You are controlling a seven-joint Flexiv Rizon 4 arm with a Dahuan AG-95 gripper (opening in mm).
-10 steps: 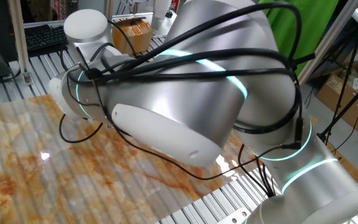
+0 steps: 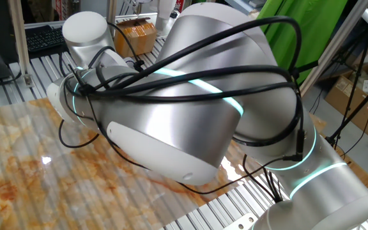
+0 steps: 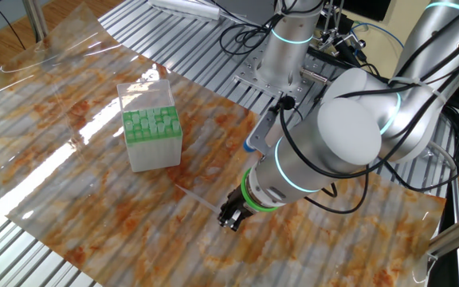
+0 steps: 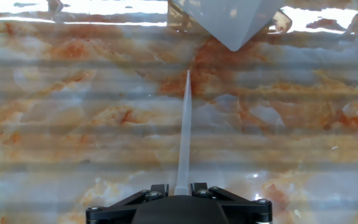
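A long, thin, translucent pipette tip (image 4: 185,137) runs away from my gripper in the wrist view, narrow end toward the box. Its wide end sits between the two black fingertips, which stand a small gap apart. Whether they press on it is not clear. In exterior view 2 the pale tip (image 3: 196,198) extends from beside my gripper (image 3: 230,223) up and left; I cannot tell if it touches the table. A white tip box (image 3: 154,153) with a green rack of tips and a raised clear lid (image 3: 144,96) stands to the left. The arm hides the gripper in exterior view 1.
A glossy marble-patterned sheet (image 3: 70,187) covers much of the slatted metal table, with bright reflections on it. It is bare in front of and left of the box. A lower corner of the box (image 4: 232,31) shows at the wrist view's top edge.
In exterior view 1 the arm has shifted slightly left and its large forward joint has come down a little, its cables moving along. The surroundings look the same.
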